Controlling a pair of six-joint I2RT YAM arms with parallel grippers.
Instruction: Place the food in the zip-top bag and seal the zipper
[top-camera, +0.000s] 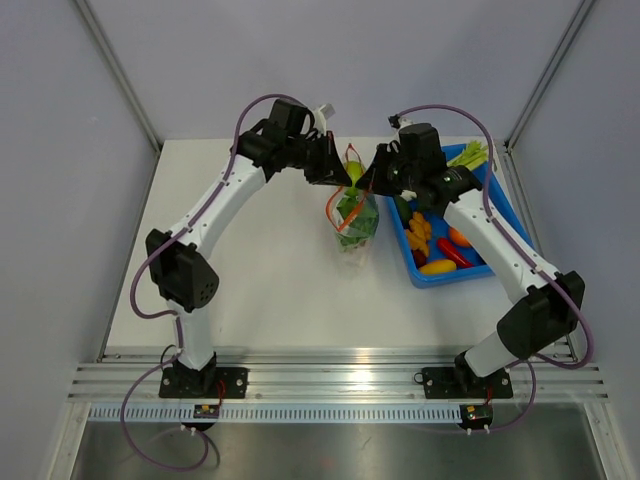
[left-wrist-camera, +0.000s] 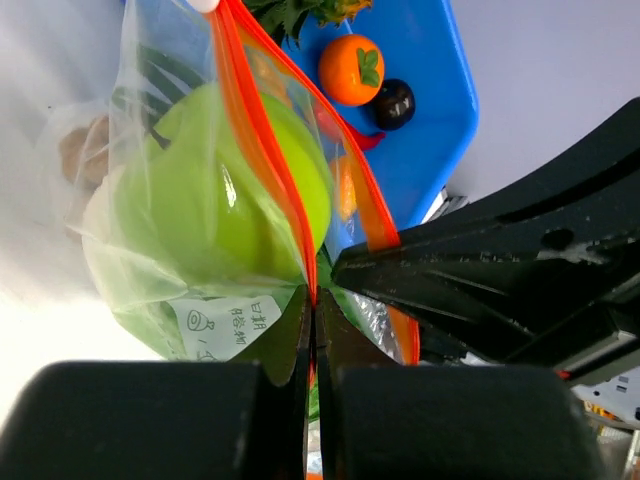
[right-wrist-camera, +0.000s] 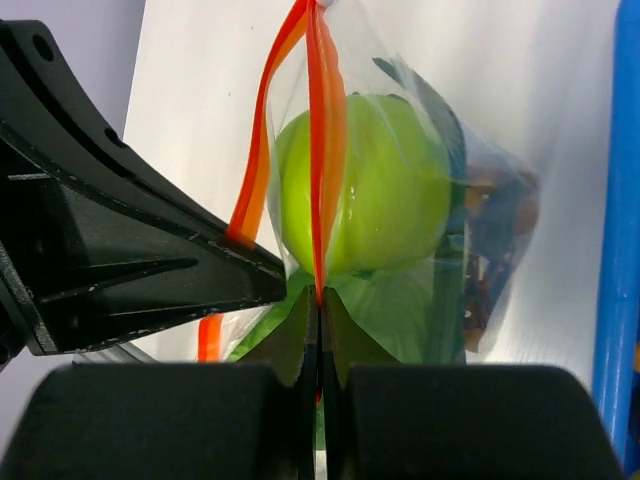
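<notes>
A clear zip top bag (top-camera: 356, 228) with a red-orange zipper hangs between my two grippers, holding a round green food item (left-wrist-camera: 220, 190) and leafy greens. My left gripper is shut on one zipper edge of the bag. The opposite zipper edge is pinched by my right gripper, also shut. The two edges stand apart at the far end, with a narrowed mouth between the grippers. Brownish food (right-wrist-camera: 490, 240) lies lower in the bag, beside a white label (left-wrist-camera: 226, 324). Each wrist view shows the other gripper's black fingers close by.
The blue bin (top-camera: 434, 279) stands right of the bag, with carrots, a red pepper (top-camera: 452, 252), an orange fruit (top-camera: 459, 238) and celery (top-camera: 470, 154). My right arm reaches across it. The white table (top-camera: 260, 290) is bare to the left and front.
</notes>
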